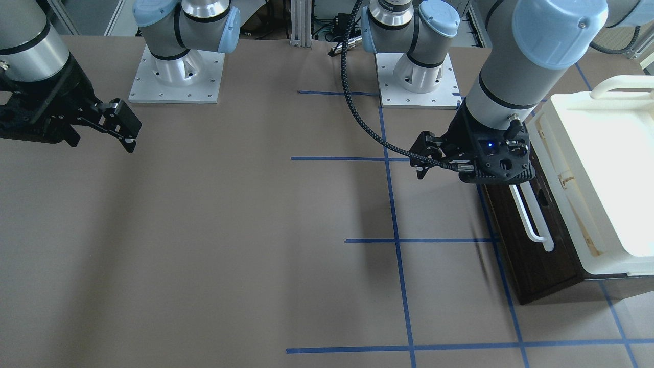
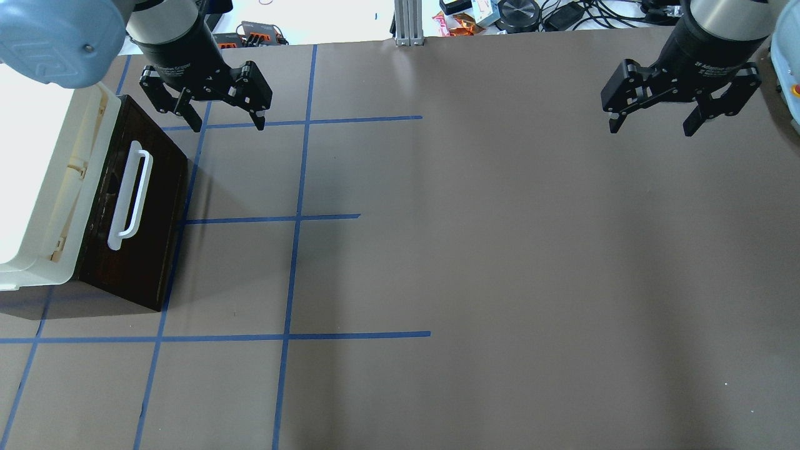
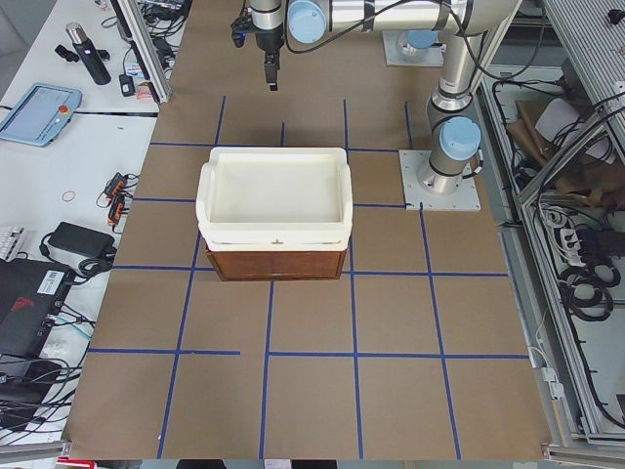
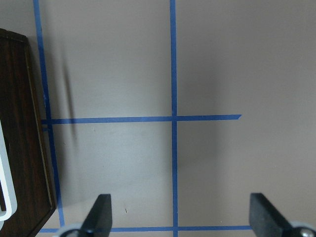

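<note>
My gripper is open, its two black fingers far apart at the bottom of the wrist view with only taped floor between them. In the top view the gripper [image 2: 229, 120] hangs over the blue grid beside a dark wooden cabinet [image 2: 154, 247]. The cabinet has a white handle [image 2: 140, 187] on its side and carries a white open tray [image 2: 30, 172] on top. The front view shows the same cabinet [image 1: 539, 279] at the right, below and beside the arm. The tray [image 3: 273, 195] looks empty in the left view.
A second arm's gripper [image 2: 652, 105] stands at the top right of the top view. Further arm bases [image 1: 178, 86] line the back edge. The brown floor marked with blue tape is otherwise clear. Cables and equipment lie beyond its edges.
</note>
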